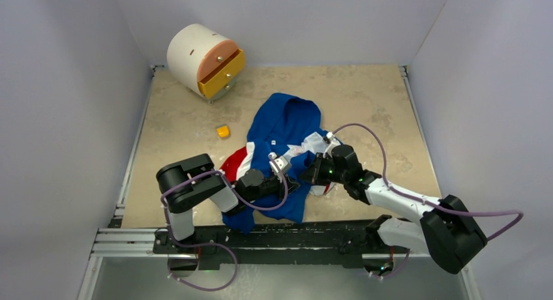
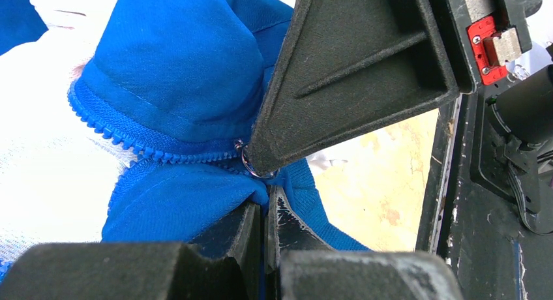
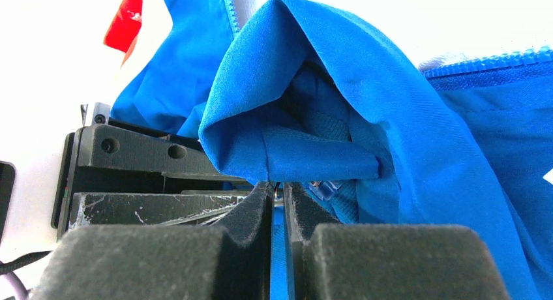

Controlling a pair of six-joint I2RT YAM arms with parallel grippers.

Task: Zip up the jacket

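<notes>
The blue jacket (image 1: 283, 120) lies spread on the table with its front unfastened near the bottom. In the left wrist view, my left gripper is shut on the blue fabric at the lower zipper edge. Toothed zipper edges (image 2: 124, 140) meet near its tips. A thin metal ring (image 2: 246, 158) shows against the tip of the right gripper's finger (image 2: 352, 72). My right gripper is shut, with a shiny bit at its tips; whether the ring is pinched there, I cannot tell. A blue flap (image 3: 313, 156) bulges in front of it, hiding much of the zipper.
A round-topped drawer unit (image 1: 195, 52) stands at the back left. A small yellow block (image 1: 223, 131) lies left of the jacket. Both arms meet closely over the lower jacket; the table's back right is clear.
</notes>
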